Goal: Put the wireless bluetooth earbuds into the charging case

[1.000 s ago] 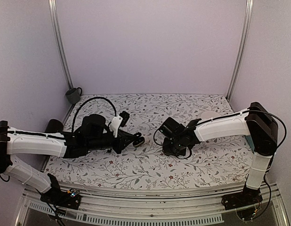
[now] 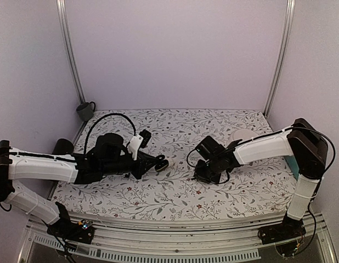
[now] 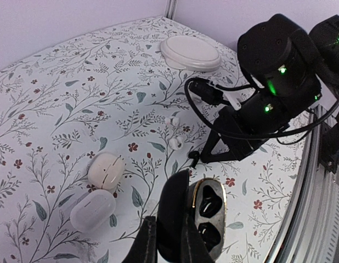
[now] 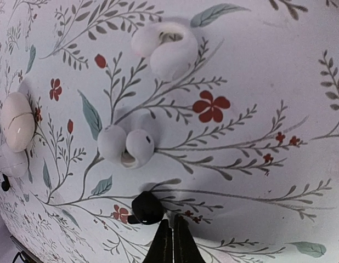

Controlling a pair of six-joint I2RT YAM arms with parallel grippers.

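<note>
My left gripper is shut on an open black charging case (image 3: 208, 219) with two dark wells inside, held up left of centre. On the patterned table lies a small black earbud (image 4: 147, 207), just beside the fingertips of my right gripper, which are shut low at the table; whether anything sits between them is unclear. Two white earbud-like pieces (image 4: 139, 145) lie near the black one. A white rounded case (image 3: 106, 171) and a second white case (image 3: 92, 211) lie further left in the left wrist view.
A white round lid (image 3: 190, 52) lies at the back right. A grey mug (image 2: 85, 112) stands at the back left edge. The back middle of the table is clear.
The right arm has shifted slightly to the right since the earlier top views. My left arm and the case it holds have stayed still.
</note>
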